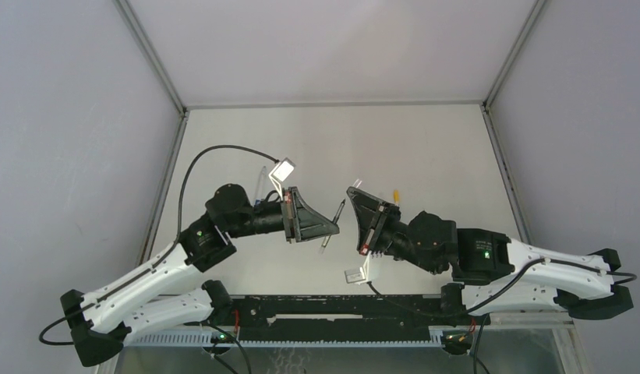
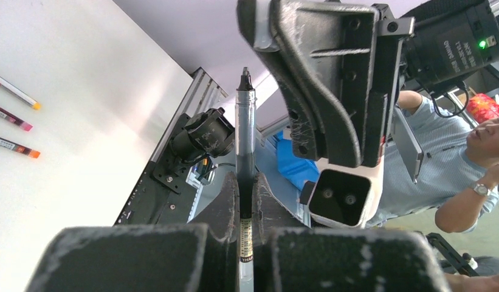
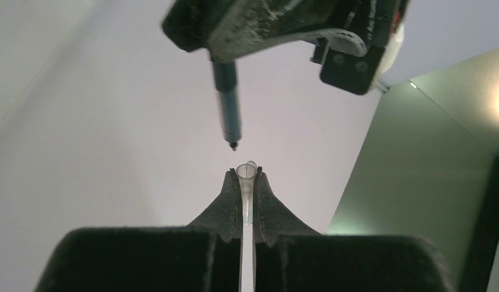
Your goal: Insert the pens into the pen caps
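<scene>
Mid-table in the top view, my left gripper [image 1: 332,227] is shut on a black pen [image 2: 245,121], which stands out from its fingertips with the bare tip exposed. My right gripper [image 1: 352,192] is just up and to the right, shut on a clear cap [image 3: 247,188], whose round mouth faces the pen tip in the right wrist view. The tip and cap are apart, with a small gap. In the left wrist view three more pens lie on the table, one yellow-ended [image 2: 19,92], one pink-ended [image 2: 10,117] and one orange-ended [image 2: 13,144].
The white table [image 1: 316,140] is clear at the back. A blue pen and a clear piece lie partly behind the left arm. A person sits beside the workspace in the left wrist view.
</scene>
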